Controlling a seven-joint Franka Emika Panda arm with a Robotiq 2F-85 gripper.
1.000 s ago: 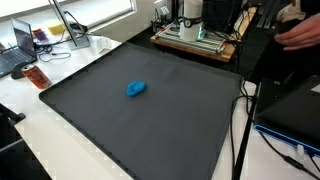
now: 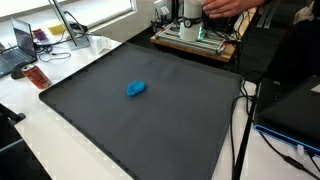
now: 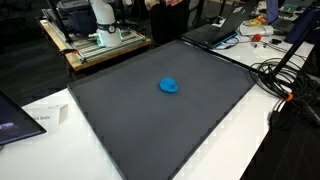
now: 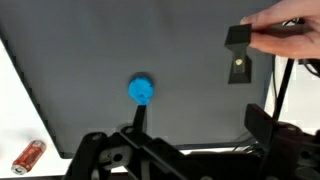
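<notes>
A small blue round object (image 4: 141, 90) lies on the dark mat (image 4: 80, 55), left of centre in the wrist view. It also shows alone on the mat as a blue disc-like piece (image 2: 136, 88) in exterior view 1 and as a blue piece (image 3: 168, 85) in exterior view 2. My gripper is open, its black fingers wide apart with nothing between them. At the upper right of the wrist view, a person's hand (image 4: 285, 40) holds a black block-like object (image 4: 238, 55). Neither exterior view shows my gripper.
An orange-red can (image 4: 28, 157) stands off the mat, at the lower left of the wrist view. Cables (image 2: 240, 110) run along one mat edge. A laptop (image 2: 22, 40) sits beyond another edge. Most of the mat is bare.
In exterior view 1 the person's hand has come in from the right edge toward the top of the view, near the mat's far side. The blue object has stayed put.
</notes>
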